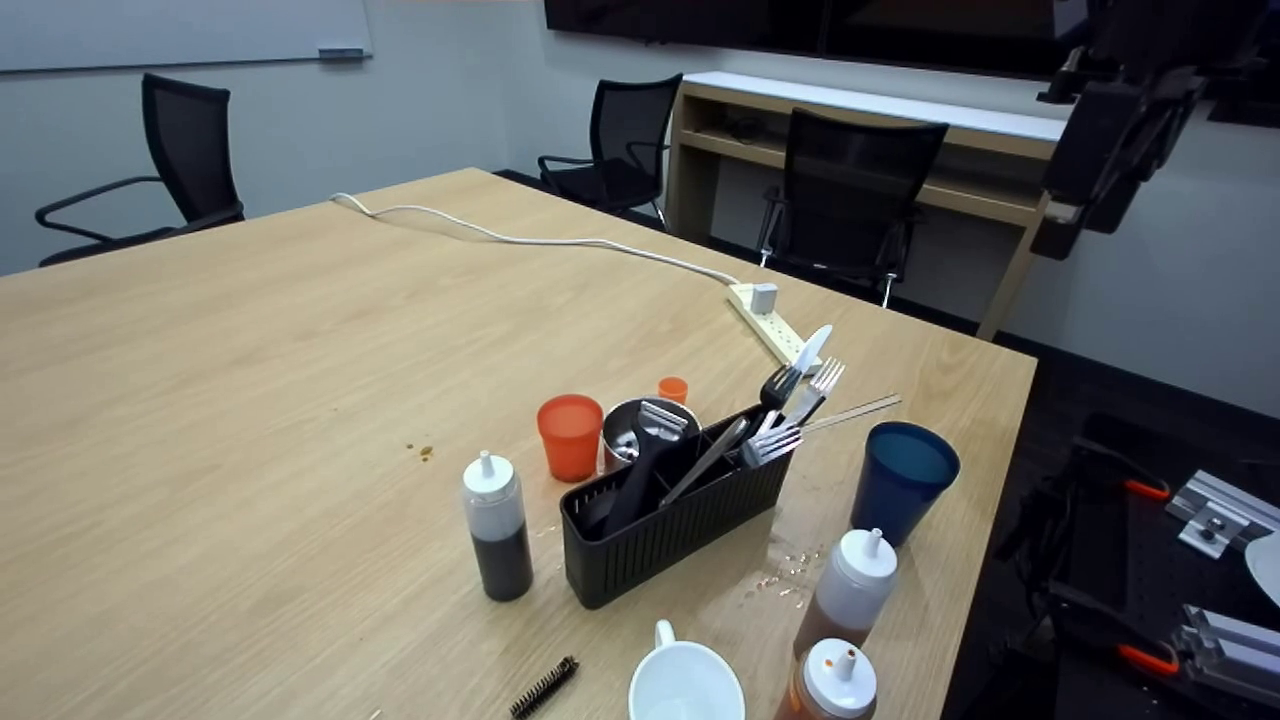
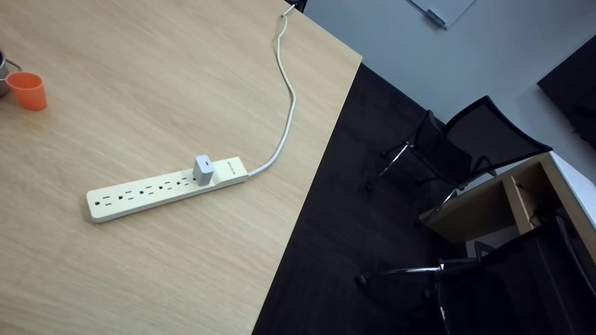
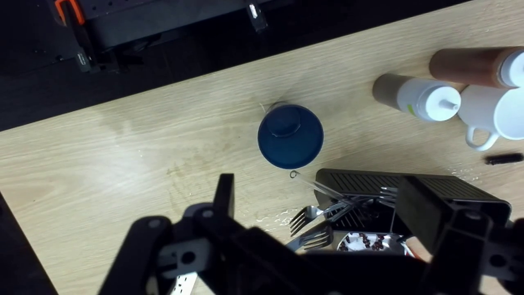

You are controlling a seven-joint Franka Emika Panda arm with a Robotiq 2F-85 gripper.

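Observation:
High above the table, my gripper stands open, its two fingers wide apart with nothing held between them. In exterior view 1 part of it [image 1: 1086,198] shows at the upper right, beyond the table edge. A dark blue cup [image 3: 290,137] stands upright near that edge and looks empty. Below the gripper in the wrist view is a black caddy [image 3: 366,182] filled with cutlery, partly covered by the right finger. Forks [image 1: 774,444], a knife [image 1: 813,346] and a thin clear straw [image 1: 854,412] stick out of it.
Squeeze bottles [image 1: 854,582] and a white mug [image 1: 686,686] crowd the near side. A dark-filled bottle [image 1: 498,528], red cup [image 1: 570,436], metal bowl [image 1: 621,432] and small orange cup [image 2: 28,91] surround the caddy. Beyond lies a power strip [image 2: 162,190]. The table's left is mostly clear.

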